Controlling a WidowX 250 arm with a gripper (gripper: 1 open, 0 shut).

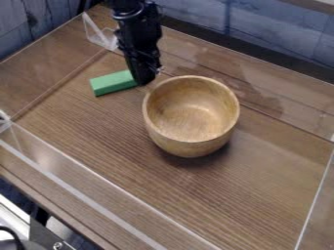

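A green rectangular block [112, 84] lies flat on the wooden table, left of a large tan wooden bowl [189, 122]. The black gripper [144, 78] is down at the block's right end, close to the bowl's upper-left rim. It appears shut, though its fingertips are small and dark; whether anything is between them is hard to see.
The wooden table [156, 195] is bare in front of and to the right of the bowl, and to the left of the block. Clear plastic or an edge shows along the table's left side.
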